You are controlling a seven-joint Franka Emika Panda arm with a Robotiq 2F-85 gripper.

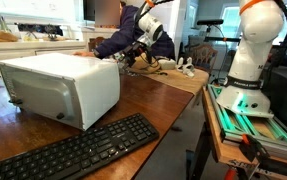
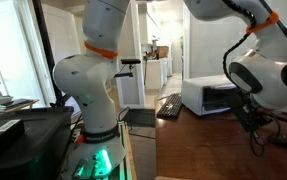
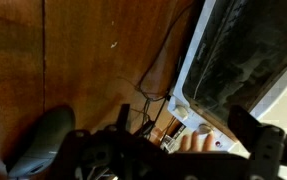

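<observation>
A white toaster oven (image 1: pixel 88 92) stands on the brown wooden table, its dark glass front (image 2: pixel 219 98) showing in the second exterior view. In the wrist view that glass (image 3: pixel 238 55) fills the upper right, with a pale knob (image 3: pixel 181 111) near its lower corner. My gripper is open, its dark fingers wide apart with nothing held between them. From the second exterior view, the gripper (image 2: pixel 251 122) hangs over the table on the near right side of the oven. A person's hand (image 3: pixel 193 142) is close to the knob.
A black keyboard (image 1: pixel 78 150) lies along the table's near edge, beside the oven. Dark cables (image 3: pixel 163 50) run across the wood. A rounded dark object (image 3: pixel 41 140) sits at the lower left of the wrist view. Bare tabletop (image 2: pixel 188 150) is free in front.
</observation>
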